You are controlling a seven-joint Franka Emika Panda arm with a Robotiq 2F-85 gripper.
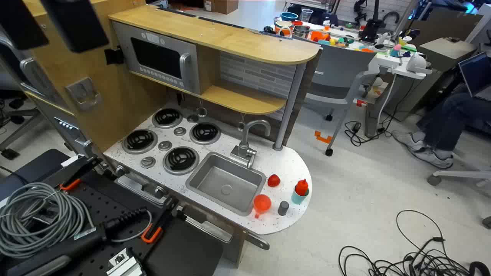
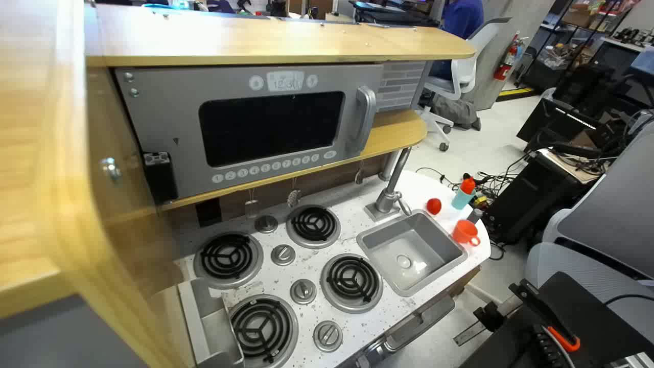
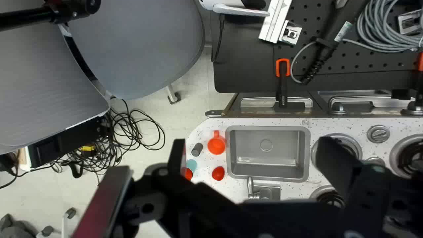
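My gripper is open high over the toy kitchen, its black fingers spread wide with nothing between them. In exterior view 1 the gripper (image 1: pixel 62 46) hangs at the top left, far from the small objects. Beside the grey sink (image 3: pixel 234 170) stands an orange-red cup (image 1: pixel 262 202). A round red object (image 1: pixel 274 180) sits between the faucet and the counter's rounded end. Nearby, a teal cup (image 1: pixel 298 198) has a red bottle-like object (image 1: pixel 302 186) in it. A dark grey cylinder (image 1: pixel 283 208) stands close to the orange-red cup. The sink looks empty.
Several black-coiled burners (image 2: pixel 311 224) and grey knobs cover the stove side. A faucet (image 1: pixel 248 138) rises behind the sink. Over the counter's back run a shelf (image 1: pixel 248 94) and a shut microwave (image 2: pixel 270 129). A black table (image 1: pixel 184 248) with cables stands in front.
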